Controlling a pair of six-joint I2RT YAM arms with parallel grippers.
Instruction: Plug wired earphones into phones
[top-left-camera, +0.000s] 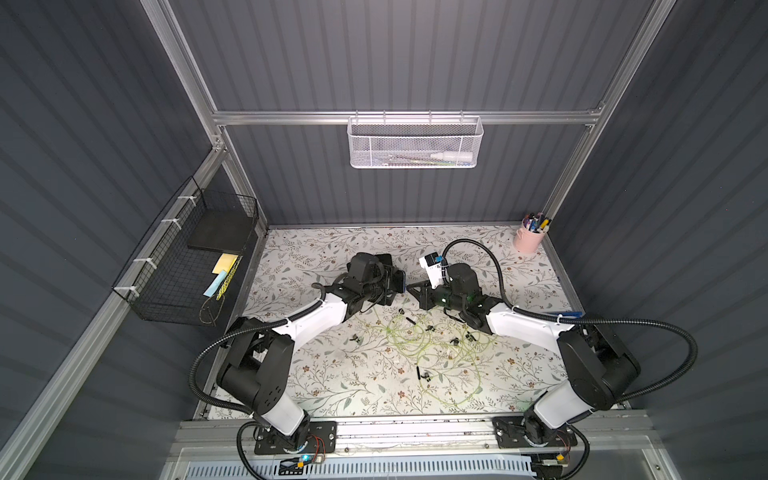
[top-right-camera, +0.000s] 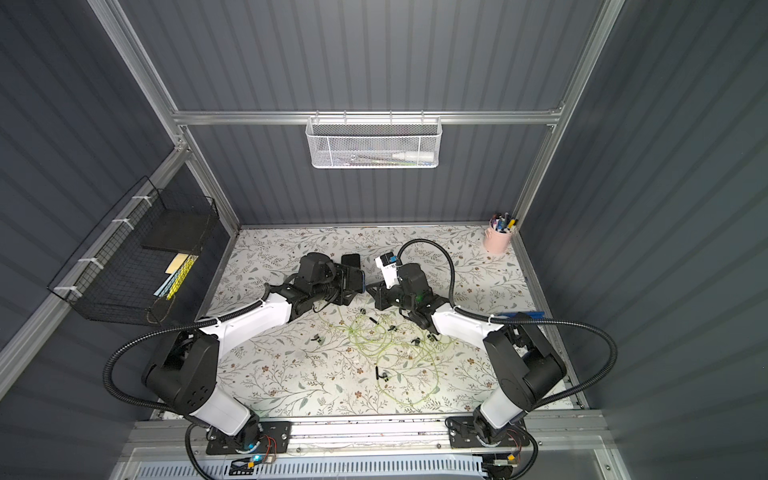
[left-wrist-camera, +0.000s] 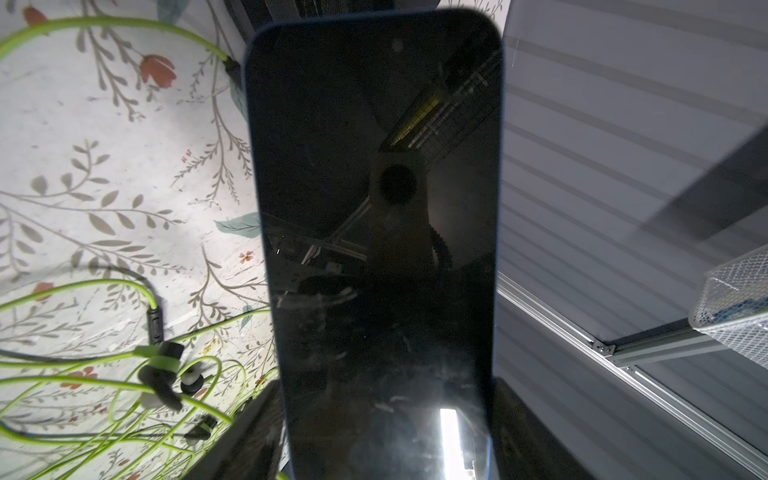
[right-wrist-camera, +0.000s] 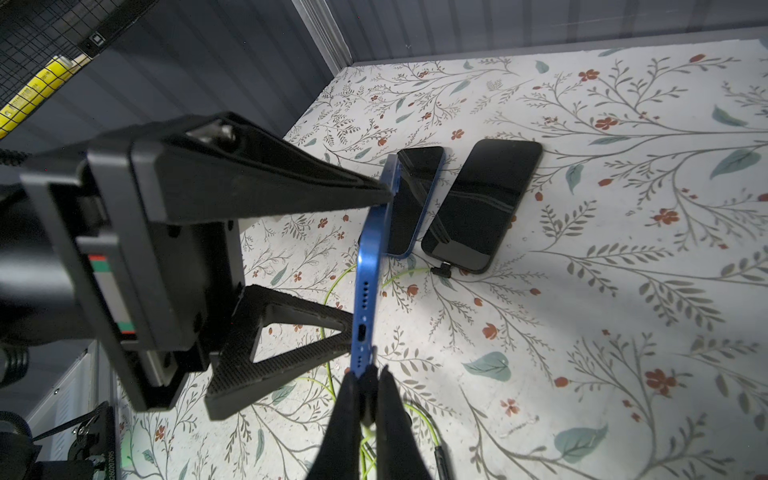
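Observation:
A dark-screened phone with a blue frame (left-wrist-camera: 376, 240) is held up off the table, my left gripper shut across its two long side edges. Its bottom edge, with the charging port (right-wrist-camera: 361, 332), is turned toward the right arm in the right wrist view. My right gripper is shut on a small black earphone plug (right-wrist-camera: 367, 379). That plug overlaps the lower end of the phone's edge in view, below the port; whether they touch, I cannot tell. A green cord (right-wrist-camera: 365, 436) shows behind the right fingertips.
Two more phones lie on the table, a black one (right-wrist-camera: 484, 204) with a black plug (right-wrist-camera: 441, 270) at its end and a blue-edged one (right-wrist-camera: 421, 192). Tangled green earphones (top-left-camera: 412, 340) cover the table's middle. A pink pen cup (top-left-camera: 529, 239) stands at the back right.

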